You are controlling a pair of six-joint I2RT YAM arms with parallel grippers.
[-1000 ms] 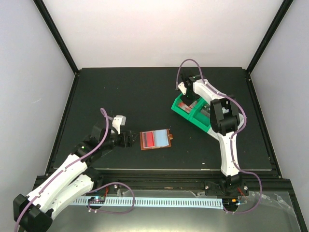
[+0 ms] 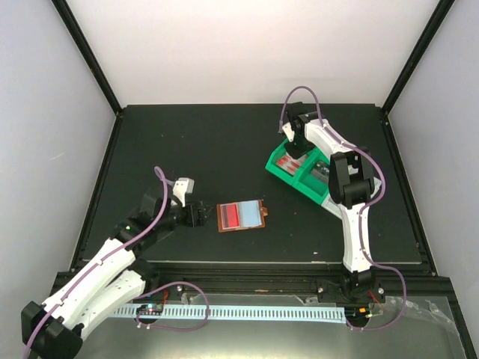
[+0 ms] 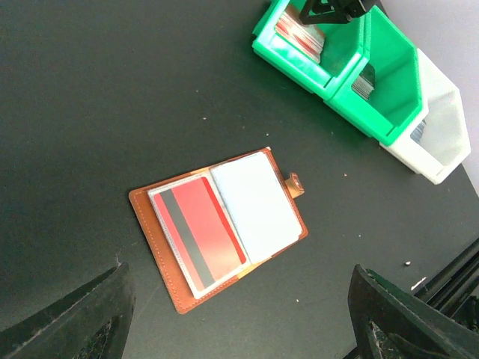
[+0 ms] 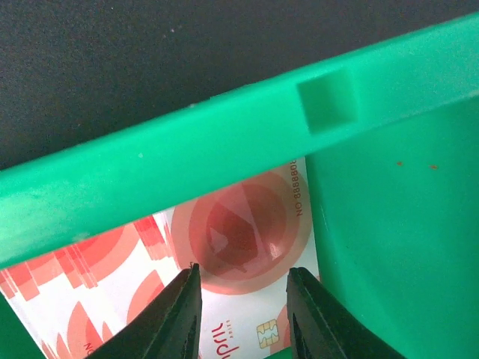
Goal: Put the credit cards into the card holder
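Observation:
The brown card holder [image 3: 160,254] lies open on the table. A red panel with a grey stripe [image 3: 200,228] fills its left half, a pale panel [image 3: 258,206] its right. My left gripper is open and empty, left of the holder in the top view. White cards with red circles [image 4: 247,299] lie in a compartment of the green bin [image 4: 150,176]. Over them, my right gripper has its fingers parted, with nothing visibly held between. Whether its tips touch the top card, I cannot tell.
Another green compartment with darker cards [image 3: 364,82] adjoins, then a white bin [image 3: 445,138]. The green bin's raised wall runs close ahead of my right fingers. Bare black table [image 2: 187,142] lies around the holder and at the left back.
My right gripper has shifted slightly to the right and toward the back over the green bin. The left arm and the card holder look unmoved.

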